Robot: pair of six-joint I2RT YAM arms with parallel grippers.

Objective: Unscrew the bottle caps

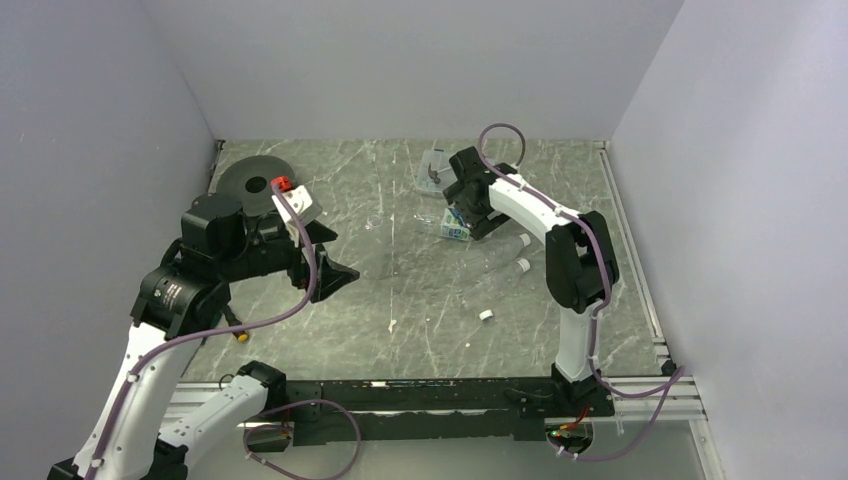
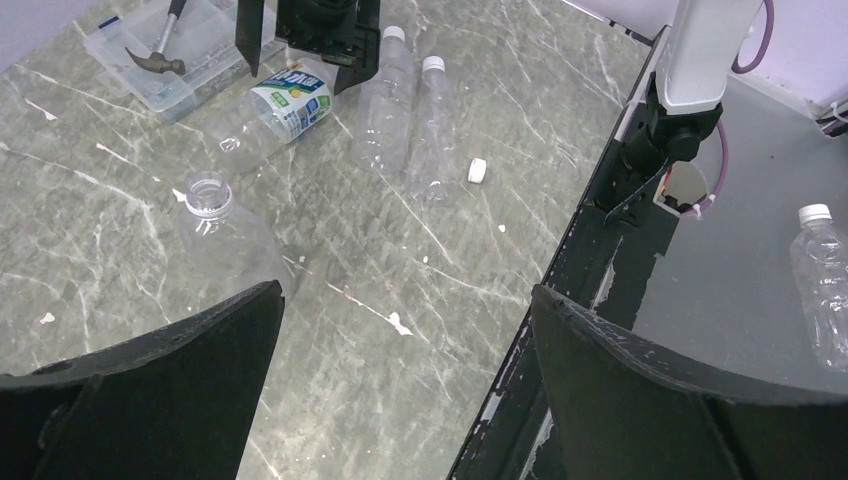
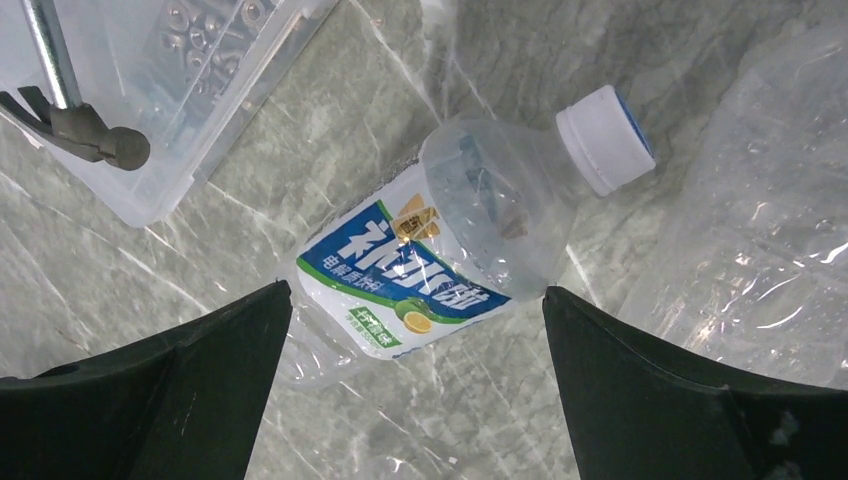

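In the right wrist view a clear bottle with a blue-and-white label [image 3: 400,265] lies on its side, its white cap [image 3: 605,140] still on. My right gripper is open above this bottle, the fingers apart on either side of its body in that view. Two more clear bottles, a wider one [image 2: 385,100] and a slimmer one [image 2: 434,135], lie beside it with white caps on. An uncapped bottle [image 2: 230,240] stands upright in front of my left gripper, which stands open and empty. A loose white cap [image 2: 477,171] rests on the table.
A clear plastic box [image 2: 180,50] with a hammer [image 2: 160,50] is at the back. A dark round disc [image 1: 250,183] lies at the back left. Another capped bottle [image 2: 825,285] is off the table's front. The table's front middle is mostly clear.
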